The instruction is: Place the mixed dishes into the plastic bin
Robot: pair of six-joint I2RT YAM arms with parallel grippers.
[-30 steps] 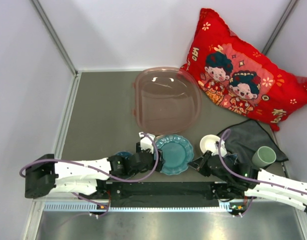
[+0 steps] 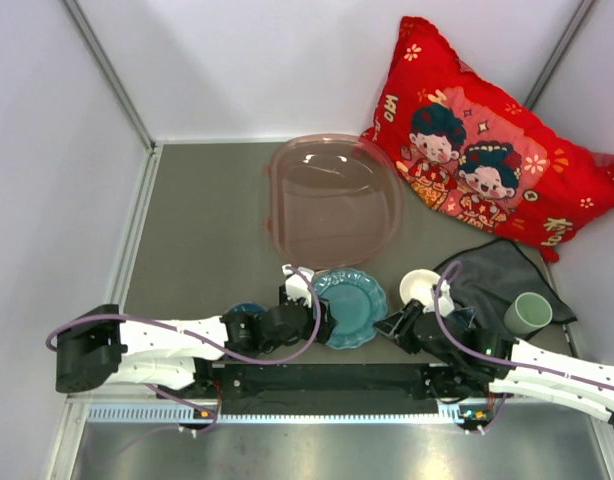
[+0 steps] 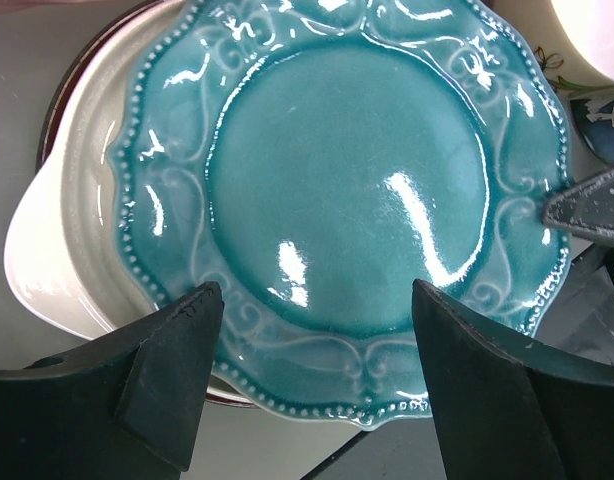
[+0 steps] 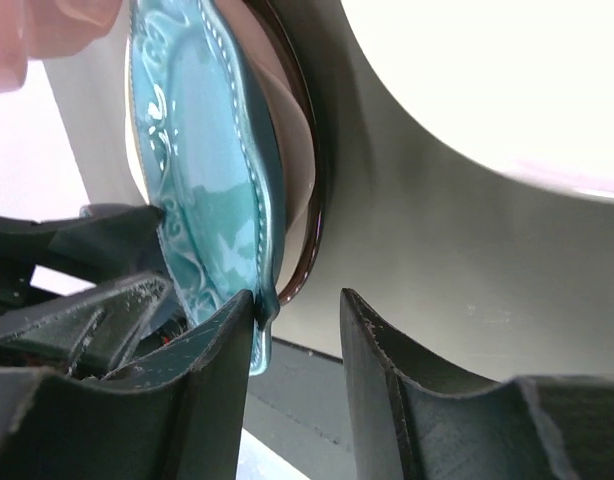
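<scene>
A teal scalloped plate [image 2: 349, 308] sits between my two grippers in the top view. Under it, a cream dish with a tab handle [image 3: 47, 240] and a dark brown rim show in the left wrist view. My left gripper has its fingers apart at the plate's near edge. At the opposite side, my right gripper is open; its left finger [image 4: 222, 345] is at the plate's rim, whether touching or not I cannot tell. The translucent pinkish plastic bin [image 2: 274, 205] stands behind the plate and looks empty.
Right of the plate are a white dish [image 2: 419, 286], a green cup [image 2: 528, 313] and a dark cloth [image 2: 502, 275]. A blue item [image 2: 247, 307] is partly hidden by the left arm. The red pillow [image 2: 487, 140] leans at the back right. Floor left of the bin is clear.
The left gripper has shifted slightly right toward the plate. My right arm has barely moved, and the dishes and bin look unchanged.
</scene>
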